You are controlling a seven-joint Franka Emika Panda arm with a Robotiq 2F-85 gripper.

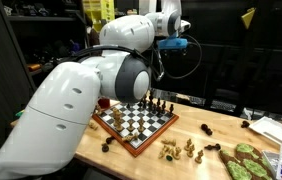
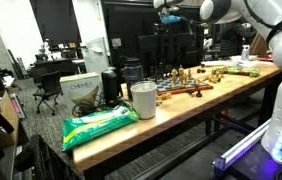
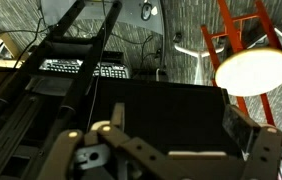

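Observation:
In the wrist view my gripper stands open, its two dark fingers (image 3: 117, 120) spread wide with nothing between them. It is raised well above the table. A chessboard (image 1: 155, 128) lies on the wooden table, with a dark row of pieces (image 1: 157, 105) along its far side and light pieces (image 1: 119, 118) at its left. Several loose light pieces (image 1: 189, 148) lie to the right of the board, on bare wood. My arm (image 1: 66, 105) hides part of the table's left side.
A patterned green item (image 1: 243, 163) and a white tray (image 1: 277, 132) occupy the table's right side. Across the table stand a green bag (image 2: 99, 124) and a white container (image 2: 144, 99) near the end. Bare wood (image 1: 203, 122) shows right of the board.

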